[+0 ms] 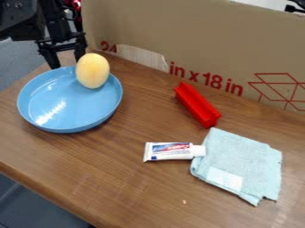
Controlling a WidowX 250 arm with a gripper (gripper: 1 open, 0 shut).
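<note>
The black gripper (62, 55) is at the top left, just behind a blue plate (60, 102), its fingers apart and low near the plate's back edge. A pale yellow egg-shaped object (93, 70) rests on the plate's right rear part, to the right of the gripper. A red block (197, 104) lies in the middle right of the table. A white toothpaste tube (169, 151) lies nearer the front, beside a folded light blue cloth (238, 165).
A cardboard box (202, 36) stands along the back of the wooden table (131, 196). The front middle of the table is clear. The table's edge runs along the lower left.
</note>
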